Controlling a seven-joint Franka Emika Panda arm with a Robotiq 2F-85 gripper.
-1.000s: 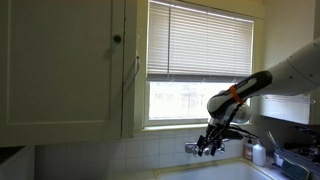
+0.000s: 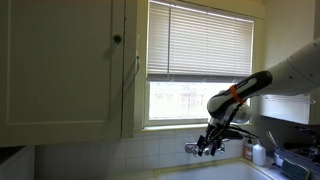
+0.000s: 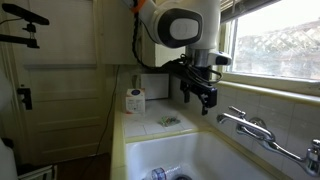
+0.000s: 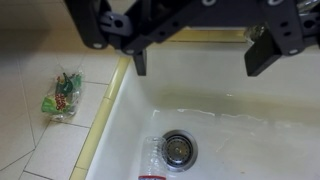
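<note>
My gripper is open over the white sink, its two dark fingers wide apart with nothing between them in the wrist view. Below it, a clear plastic bottle with a reddish band lies in the basin beside the dark drain. On the tiled counter to the left in that view sits a small clear packet with green and red contents. Exterior view 2 has the gripper hanging above the sink, well clear of the bottle.
A wall faucet juts out over the basin near the arm. The sink's raised yellow edge divides basin from counter. A white container stands at the far counter end. Bottles and a dish rack are at the right.
</note>
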